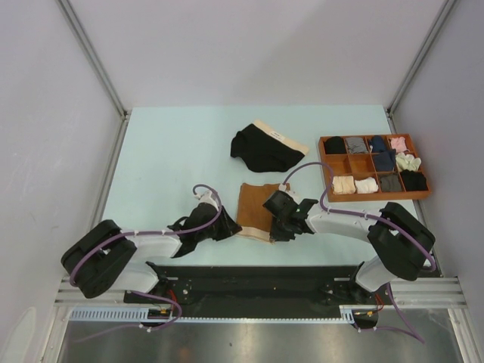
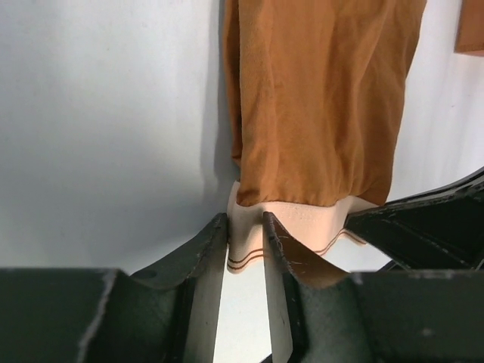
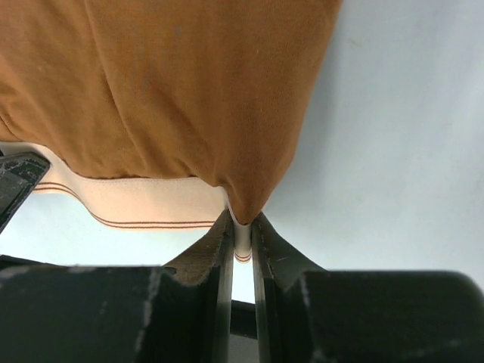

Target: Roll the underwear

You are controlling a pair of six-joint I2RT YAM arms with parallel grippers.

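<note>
Brown underwear with a cream waistband (image 1: pixel 254 208) lies flat near the front of the table. My left gripper is open at the waistband's left corner, with the folded end between its fingertips. My right gripper is shut on the other end of the waistband (image 3: pixel 151 200), where the brown cloth gathers into the fingers. The brown cloth (image 2: pixel 318 106) extends away from both grippers toward the back.
A black garment with a cream band (image 1: pixel 265 147) lies behind. An orange divided box (image 1: pixel 350 195) holding folded clothes sits at the back right. The table's left side is clear.
</note>
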